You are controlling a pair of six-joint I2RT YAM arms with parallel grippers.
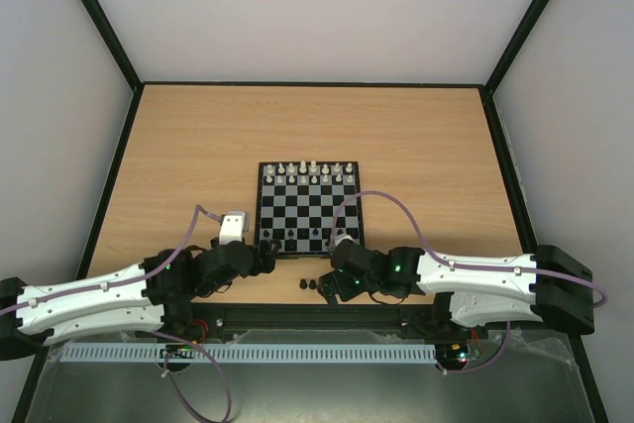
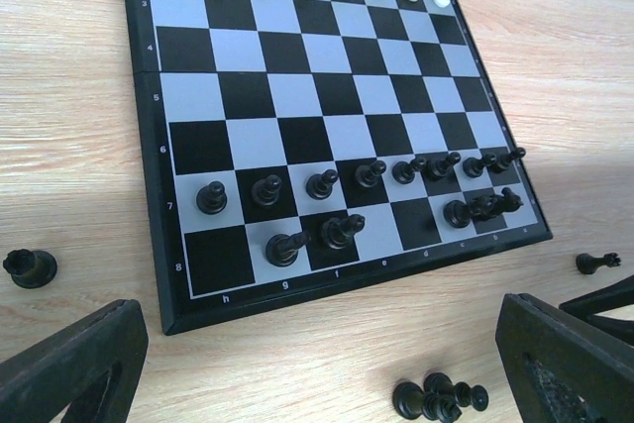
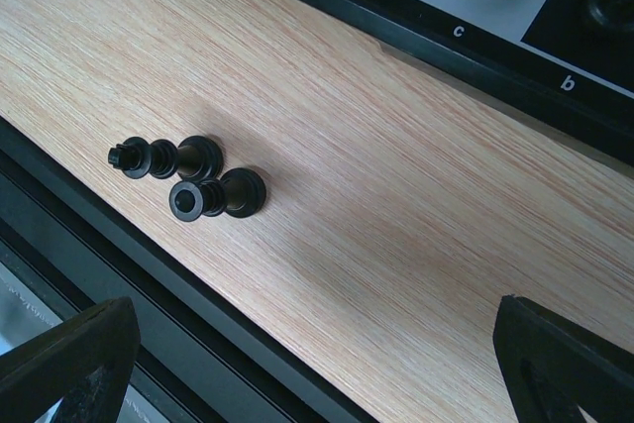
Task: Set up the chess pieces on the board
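Observation:
The chess board (image 2: 297, 96) lies flat, with white pieces (image 1: 308, 173) standing in two rows at its far end. Along its near end runs a row of black pawns (image 2: 322, 183). Behind them stand two black pieces (image 2: 341, 231) on g8 and f8, and a cluster of black pieces (image 2: 480, 207) further right; h8 is bare. A black piece (image 2: 30, 267) stands on the table left of the board. My left gripper is open above the board's near edge, holding nothing. Open and empty, my right gripper hangs over bare table near two black pieces (image 3: 213, 175).
Another black piece (image 2: 597, 263) stands off the board's right corner, near a dark finger of the right gripper. The table's dark front rail (image 3: 198, 314) runs close to the two loose pieces. The table left of the board is mostly free.

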